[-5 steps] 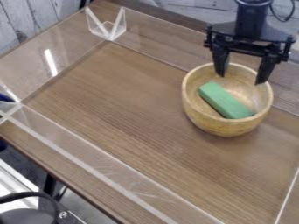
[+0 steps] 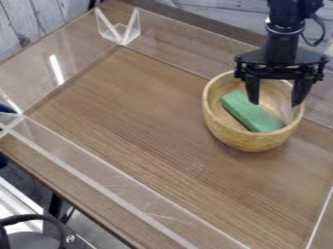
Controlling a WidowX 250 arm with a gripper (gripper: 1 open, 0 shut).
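Observation:
A wooden bowl (image 2: 219, 124) sits at the right of the wooden table, with a green block (image 2: 250, 113) lying inside it at a slant. My black gripper (image 2: 277, 93) is over the back of the bowl, its fingers spread wide apart near the bowl's rim, above and behind the green block. It is open, with nothing visible between the fingers.
The table (image 2: 117, 117) is clear on the left and in front. Transparent strips run along its edges. A black coiled object (image 2: 26, 233) shows at the bottom left corner. A pale wall stands behind.
My gripper has shifted slightly and now appears a little lower over the bowl. The bowl and green block look unmoved.

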